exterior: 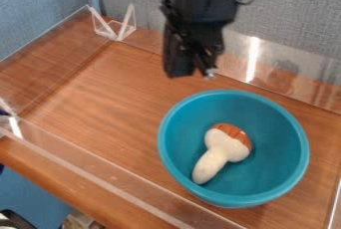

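Observation:
A teal bowl (276, 173) sits on the wooden table at the right. Inside it lies a white mushroom-shaped object with an orange-red top (221, 150). My black gripper (189, 58) is raised above and behind the bowl, blurred, with its fingers pointing down; nothing shows in it, and it appears shut.
The wooden table (107, 104) is bare left of the bowl. Clear plastic walls edge it at front and back. A clear plastic bracket (115, 26) stands at the back left, against grey padded walls.

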